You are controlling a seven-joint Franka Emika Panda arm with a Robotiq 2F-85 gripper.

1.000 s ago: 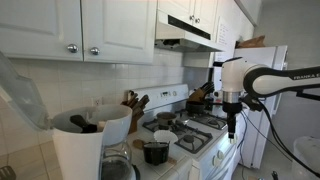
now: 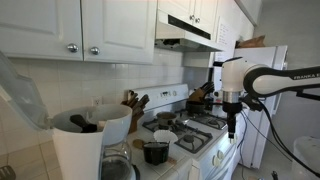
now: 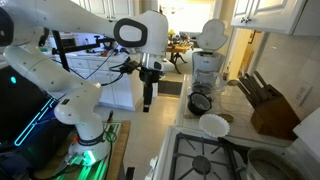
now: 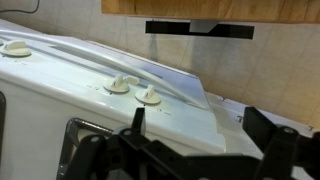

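Observation:
My gripper is open in the wrist view, its dark fingers wide apart along the lower edge with nothing between them. Below it show the white front of the stove (image 4: 190,118) and its control knobs (image 4: 148,95). From the side, the gripper (image 2: 232,128) hangs pointing down near the stove's front edge, apart from the cookware. In exterior view 2 the gripper (image 3: 148,95) is left of the burner grates (image 3: 203,160).
A pot (image 2: 165,119) and a pan (image 2: 192,142) stand on the stove. Nearer are a black pot (image 2: 156,153), a coffee maker (image 2: 118,162) and an open white container (image 2: 78,150). A white paper coffee filter (image 3: 214,125) and a knife block (image 3: 268,110) lie beyond the burners.

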